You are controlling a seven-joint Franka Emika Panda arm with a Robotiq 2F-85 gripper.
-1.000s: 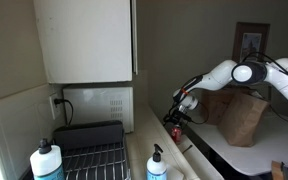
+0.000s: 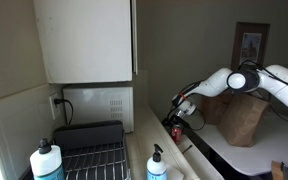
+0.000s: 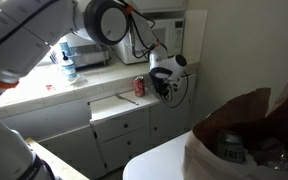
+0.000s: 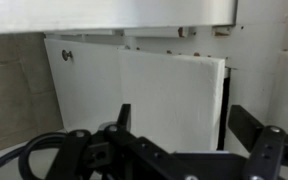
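Note:
In the wrist view my gripper is open, its two dark fingers wide apart with nothing between them. Beyond it is a white cabinet front [image 4: 169, 95] with a dark gap along its right edge. A small round knob [image 4: 67, 55] sits on the panel at left. In exterior view 2 the gripper [image 3: 166, 97] hangs at the counter's front edge, near the lower cabinets [image 3: 124, 122]. Its fingertips are too small there to tell whether they touch the cabinet.
A red can [image 3: 139, 87] stands on the counter [image 3: 109, 80], close to the gripper. A brown paper bag [image 3: 229, 120] is at right. In exterior view 1, a dish rack [image 2: 94, 160] and two soap bottles [image 2: 156, 167] occupy the near counter.
The forearm and elbow have sunk a little over the last second. The gripper end has shifted only slightly, and the red can and bottles have stayed in place.

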